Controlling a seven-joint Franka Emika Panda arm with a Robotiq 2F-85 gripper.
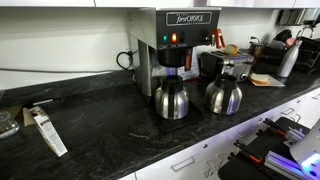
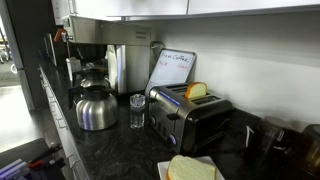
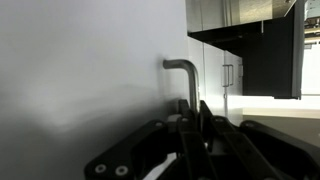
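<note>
A bent metal handle stands out from a smooth white cabinet or drawer front in the wrist view. My gripper is shut on the handle, its dark fingertips meeting around the lower stretch of the bar. How deep the grip goes is hidden by the fingers. White drawers with slim pulls run below the counter in exterior view 1. The gripper cannot be made out clearly in either exterior view.
Above the drawers, the dark counter carries a coffee maker, two steel carafes, a toaster with bread in it, and a plate of bread slices. Black and red hardware stands near the cabinets at lower right.
</note>
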